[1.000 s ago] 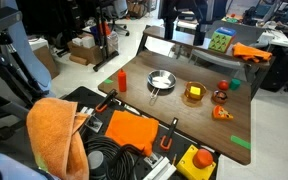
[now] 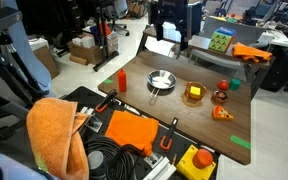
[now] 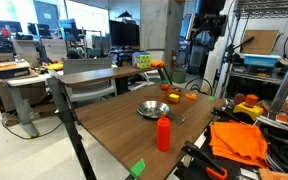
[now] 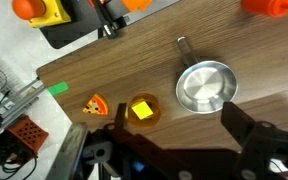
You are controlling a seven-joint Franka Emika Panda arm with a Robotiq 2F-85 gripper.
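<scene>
Above the far side of the wooden table hangs my gripper, open, with nothing seen between its dark fingers. It is well clear of everything on the tabletop. In the wrist view a metal pan (image 4: 206,88) lies ahead on the right, its handle pointing away. To the left sits a round brown dish (image 4: 152,103) with a yellow block (image 4: 142,110) in it. A pizza slice (image 4: 95,105) lies farther left. The red bottle (image 3: 163,133) stands upright near one table corner in exterior view 2.
Small red and green items (image 2: 223,86) stand near the table's right edge in exterior view 1. A box (image 2: 221,40) and an orange cloth (image 2: 250,52) occupy a surface behind. Black clamps (image 2: 169,133) grip the front edge. Bare wood surrounds the pan.
The arm has shifted and turned slightly over the far side of the table. The objects on the tabletop have stayed where they were.
</scene>
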